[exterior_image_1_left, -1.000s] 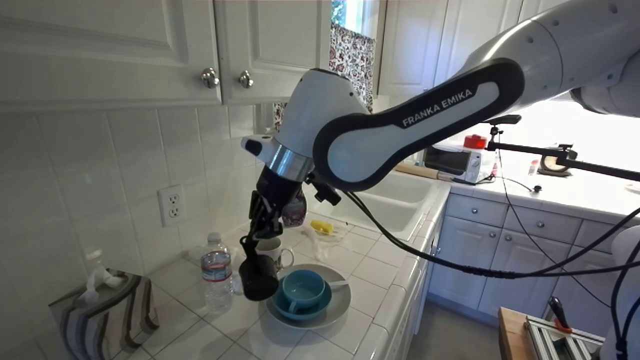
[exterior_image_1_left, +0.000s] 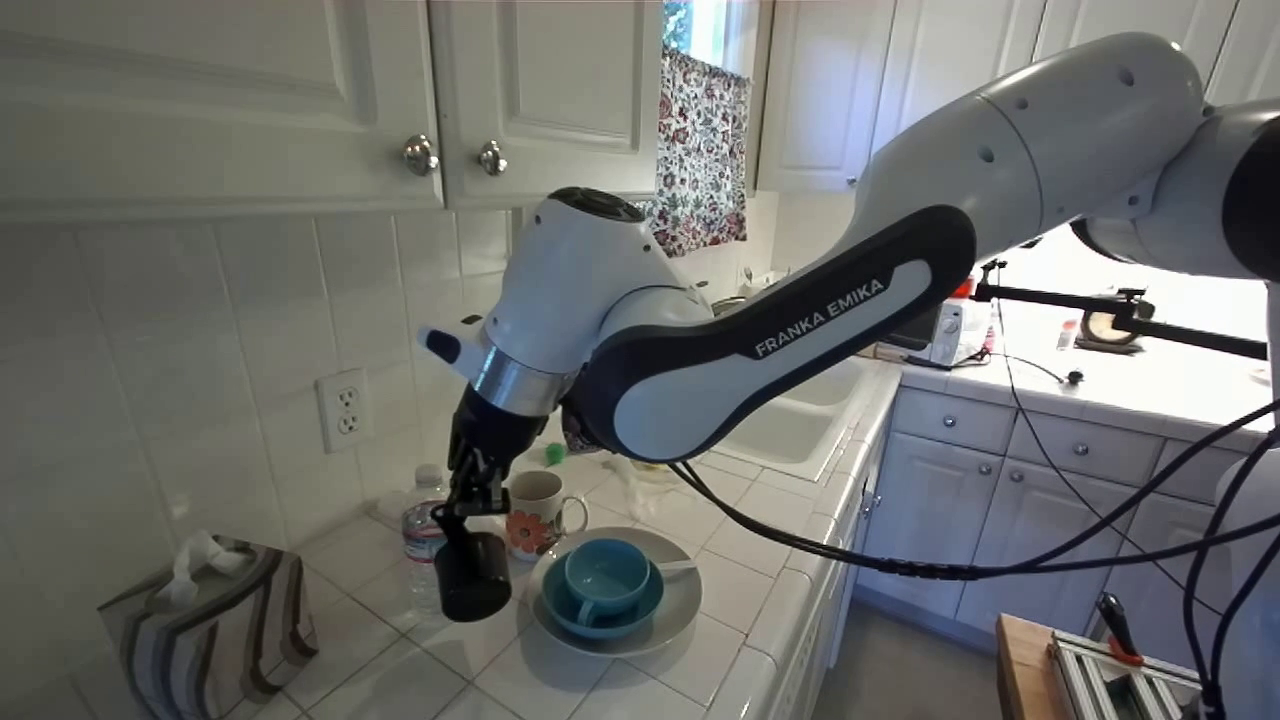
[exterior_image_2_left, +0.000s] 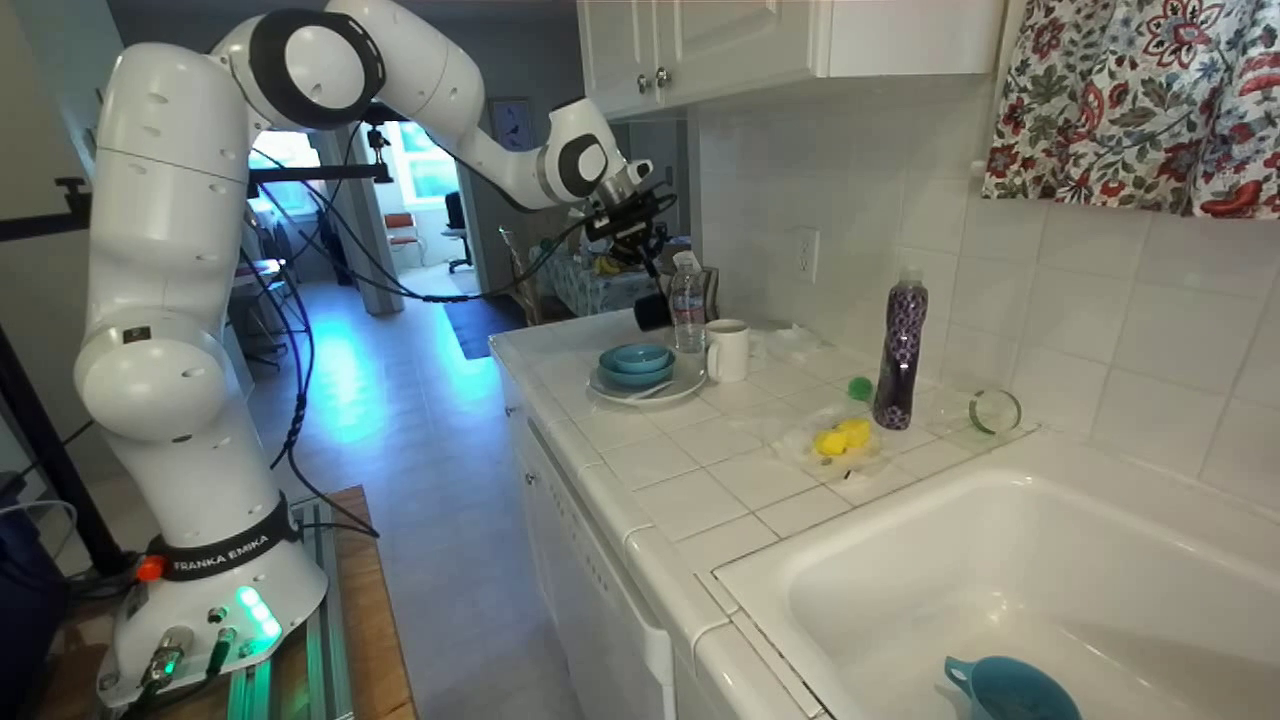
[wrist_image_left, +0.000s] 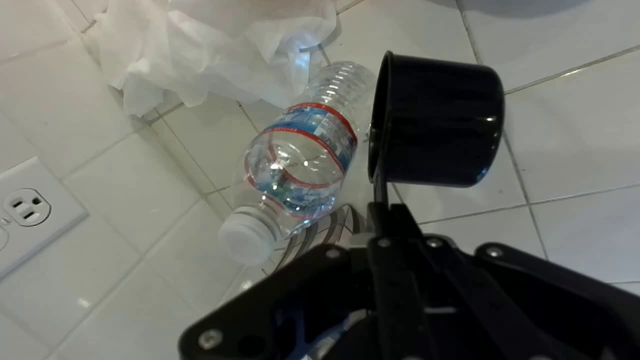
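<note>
A black cup (exterior_image_1_left: 473, 578) with a thin handle hangs in the air above the tiled counter. My gripper is shut on that handle; in the wrist view the cup body extends beyond the fingertips, its opening turned to the left. Close behind it in exterior view 1 stands a clear water bottle (exterior_image_1_left: 422, 540) with a white cap. From the wrist view, the bottle (wrist_image_left: 300, 156) is just left of the cup; whether they touch cannot be told. The cup's inside is mostly hidden.
Beside the cup, a grey plate (exterior_image_1_left: 681, 606) bears stacked blue dishes (exterior_image_1_left: 607, 576). A flowered mug (exterior_image_1_left: 535, 516) stands behind, and a striped tissue box (exterior_image_1_left: 222, 630) is at the left. The sink (exterior_image_2_left: 936, 528) holds a blue cup (exterior_image_2_left: 1020, 690). Front counter tiles between box and plate are clear.
In exterior view 1, the arm has swung left with the black cup still in the gripper. The cup went from beside the plate to in front of the bottle, slightly lower.
</note>
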